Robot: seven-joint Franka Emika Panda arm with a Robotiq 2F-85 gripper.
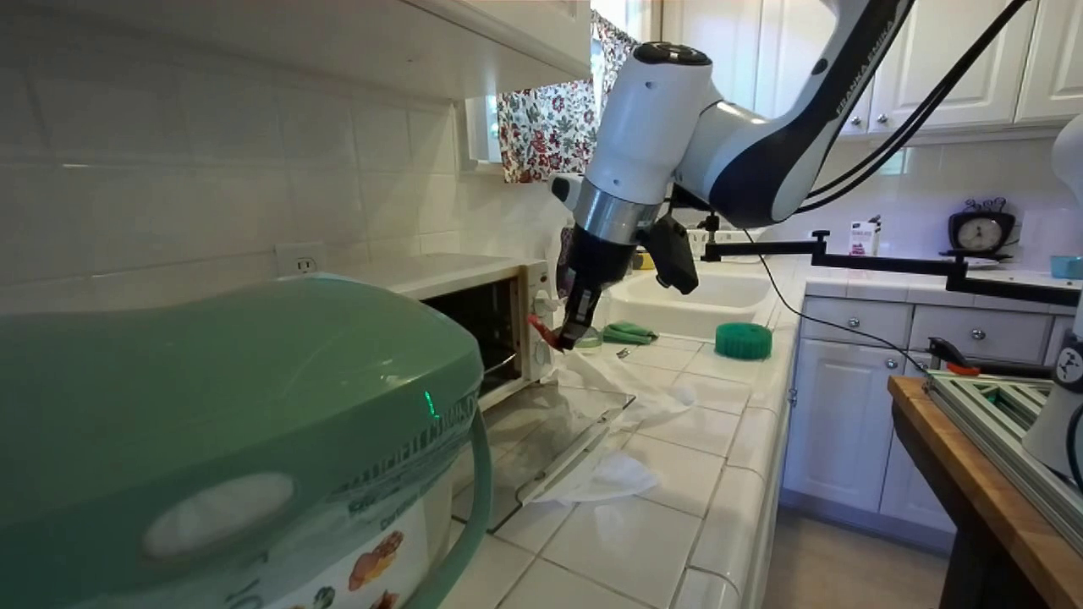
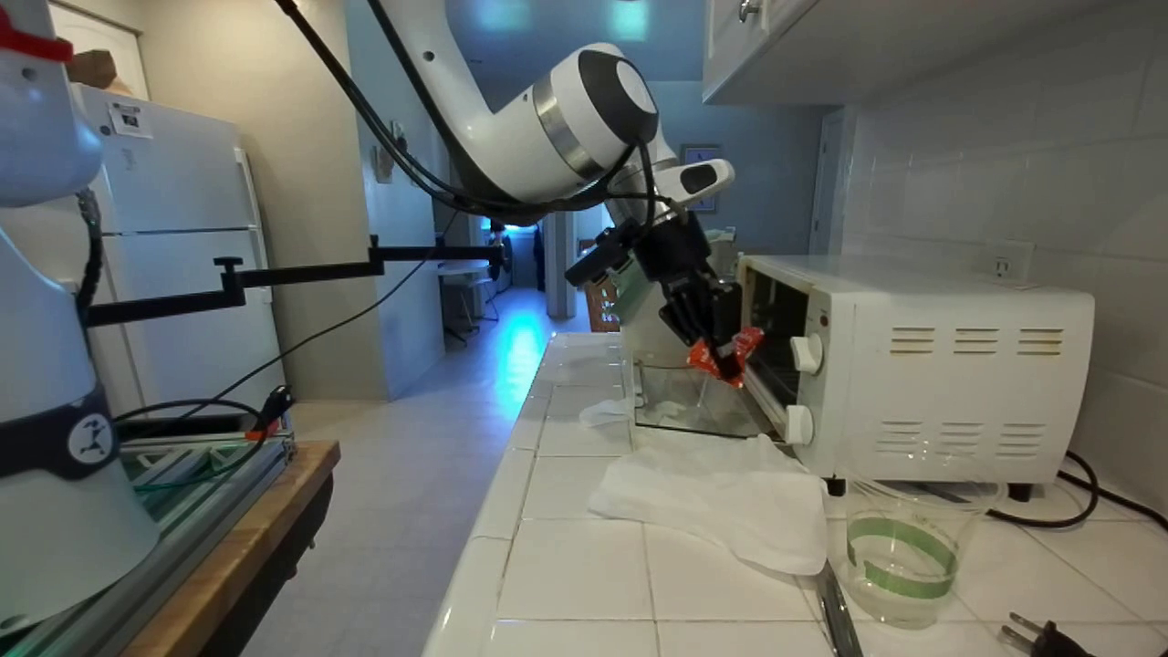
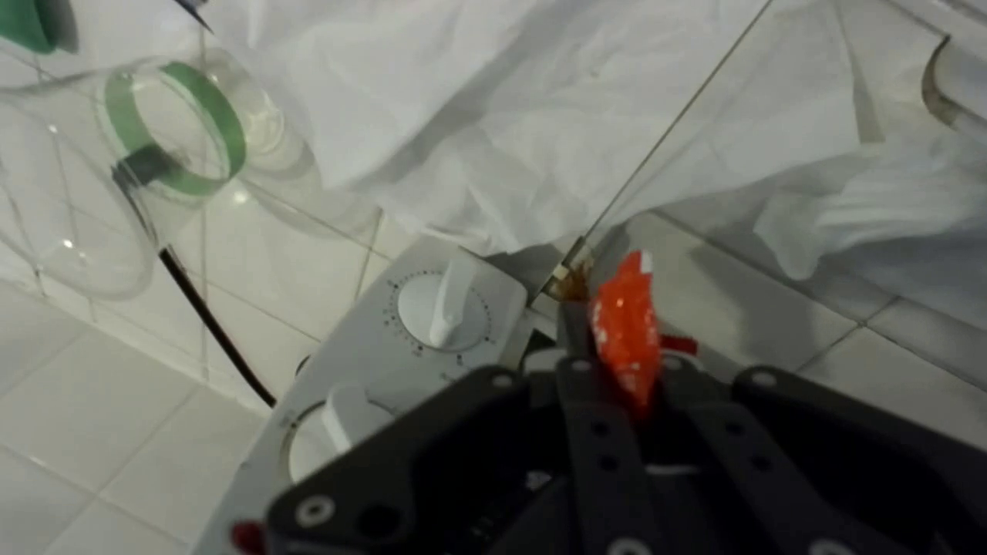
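My gripper is shut on a crinkled red packet (image 3: 627,324), whose top end sticks up between the fingers. In exterior view 2 the red packet (image 2: 751,344) shows on both sides of the dark fingers (image 2: 723,356), in front of the toaster oven's open mouth. The white toaster oven (image 2: 953,372) has its glass door (image 2: 690,396) lowered over the counter. Seen in exterior view 1, the gripper (image 1: 566,343) tilts toward the oven, beside its knob panel. Much of the packet's lower part is hidden by the fingers.
White paper (image 2: 723,498) lies on the counter before the oven, and a clear cup with a green band (image 2: 903,558) stands near it. A large green-lidded container (image 1: 233,386) fills the near left. A green scrubber (image 1: 743,341) and cloth (image 1: 629,333) sit by the sink (image 1: 700,294).
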